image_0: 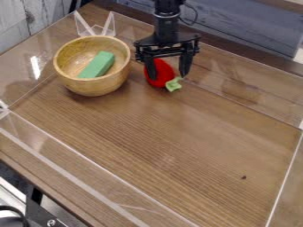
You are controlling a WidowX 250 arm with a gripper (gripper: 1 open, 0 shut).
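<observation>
My black gripper (167,57) hangs at the top middle of the camera view, its fingers spread wide on either side over a red round object (161,73) with a small green piece (174,84) at its lower right. Whether the fingertips touch the red object, I cannot tell.
A wooden bowl (73,75) holding a green block (101,65) sits to the left. The wooden table (178,160) is clear in front and to the right. A grey wall edges the top left.
</observation>
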